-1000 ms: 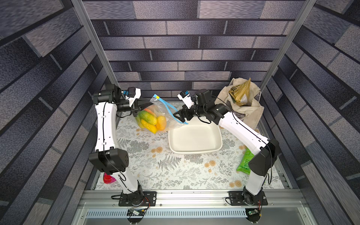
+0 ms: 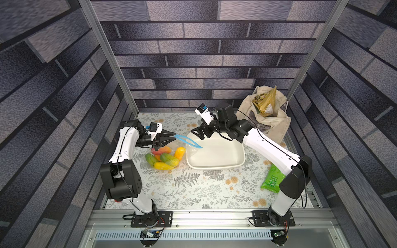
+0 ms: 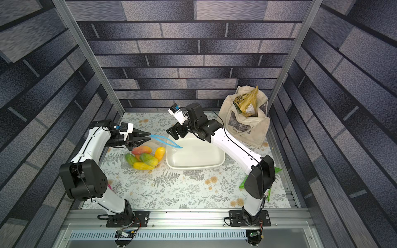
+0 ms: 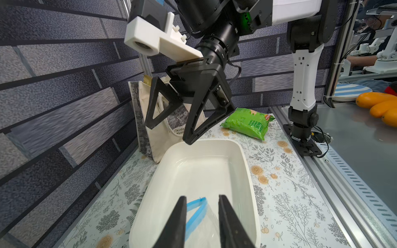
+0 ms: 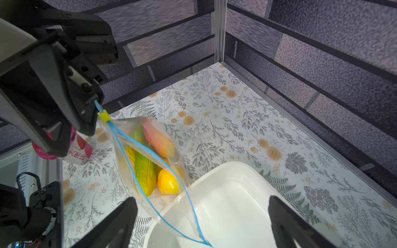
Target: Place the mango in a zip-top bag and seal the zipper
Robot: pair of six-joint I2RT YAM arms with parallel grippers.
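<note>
A clear zip bag with a blue zipper (image 2: 188, 140) holds several fruits, among them a red-and-yellow mango (image 5: 159, 140) and green ones, and lies on the table left of the white tray, its zipper end over the tray. My left gripper (image 2: 166, 137) is at the bag's upper left corner by the yellow slider (image 5: 103, 116); from these views I cannot tell whether it grips it. My right gripper (image 2: 198, 133) hangs above the tray's back left, open, with nothing between its fingers.
The white tray (image 3: 194, 164) sits mid-table. A cloth bag (image 2: 281, 128) with a gold packet stands back right, a green packet (image 4: 248, 122) lies front right, and a pink container (image 5: 80, 148) is at the left.
My left gripper and the fruit bag have moved down toward the front, the bag now on the table. My right gripper has shifted slightly down.
</note>
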